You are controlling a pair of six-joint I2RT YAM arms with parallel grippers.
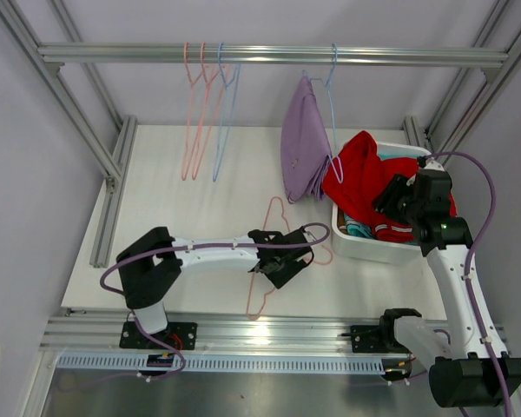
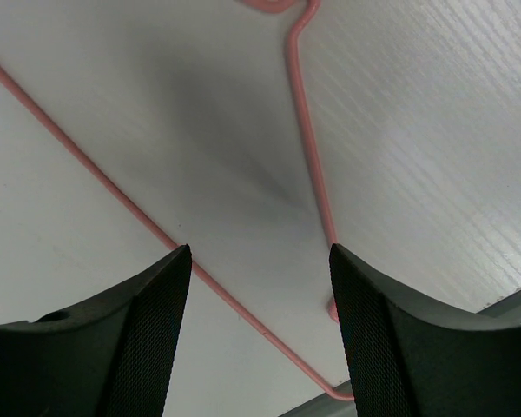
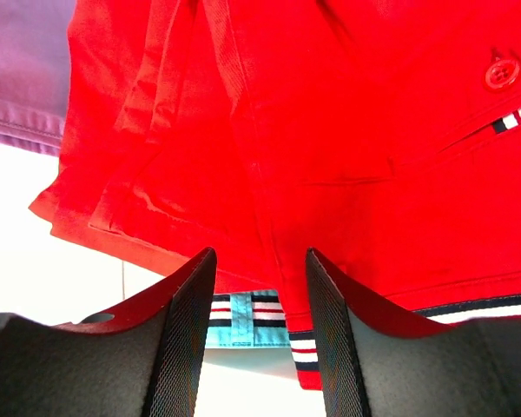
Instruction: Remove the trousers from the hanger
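Observation:
Purple trousers [image 1: 304, 143] hang from a blue hanger [image 1: 332, 122] on the rail, their edge also at the upper left of the right wrist view [image 3: 22, 69]. A pink hanger [image 2: 308, 130] lies flat on the white board, under my left gripper [image 1: 291, 261], which is open with nothing held. My right gripper [image 1: 391, 200] is over red clothing [image 3: 182, 156] in the white bin [image 1: 373, 248], its fingers apart above the cloth with nothing visibly between them.
Empty pink hangers [image 1: 191, 130] and blue hangers [image 1: 230, 122] hang left of the trousers on the rail [image 1: 139, 52]. The board's left part [image 1: 148, 200] is clear.

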